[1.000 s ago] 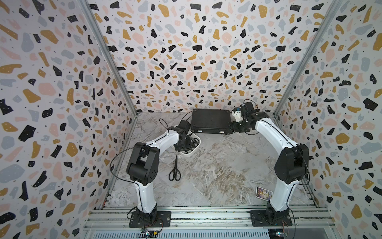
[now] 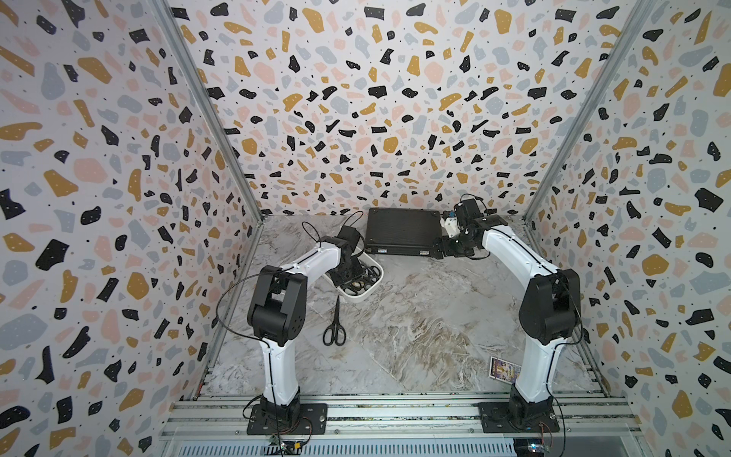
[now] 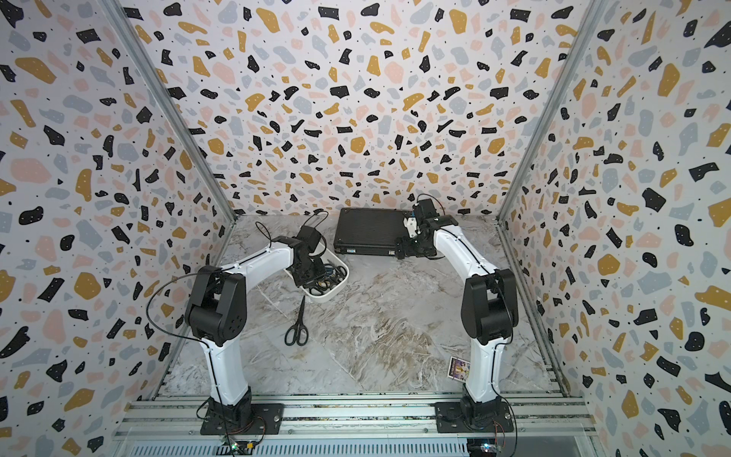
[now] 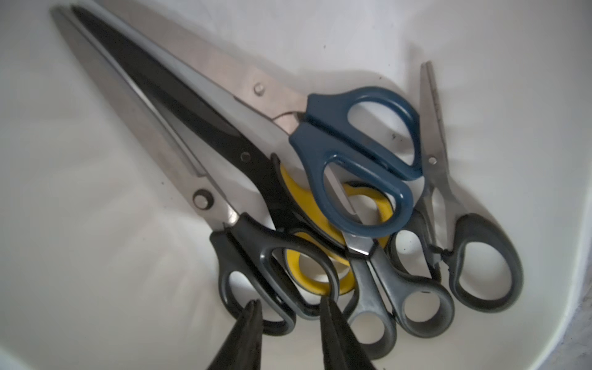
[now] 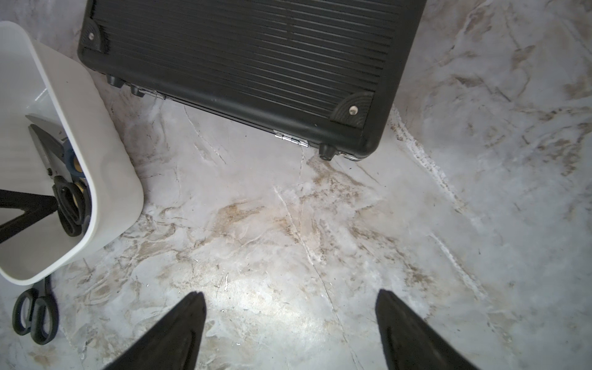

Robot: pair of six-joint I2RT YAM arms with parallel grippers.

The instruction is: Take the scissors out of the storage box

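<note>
In the left wrist view, several scissors lie heaped in the white storage box [image 4: 92, 296]. Blue-handled scissors [image 4: 351, 145] rest on top, across yellow-and-black-handled scissors [image 4: 308, 203]. Long black-handled scissors [image 4: 249, 240] lie at the left; two grey-handled pairs sit to the right. My left gripper is partly open inside the box, its fingertips over the lower handle loops of the long pair; whether they touch cannot be told. One pair of black scissors [image 2: 335, 323] lies on the table in front of the box. My right gripper stands open and empty above bare table.
A black case [image 5: 246, 61] lies right of the box, at the back wall. A small picture card [image 2: 505, 370] lies near the front right, by the right arm's base. The middle of the table is free.
My left gripper has lifted back slightly over the last second. The right gripper has shifted slightly left.
</note>
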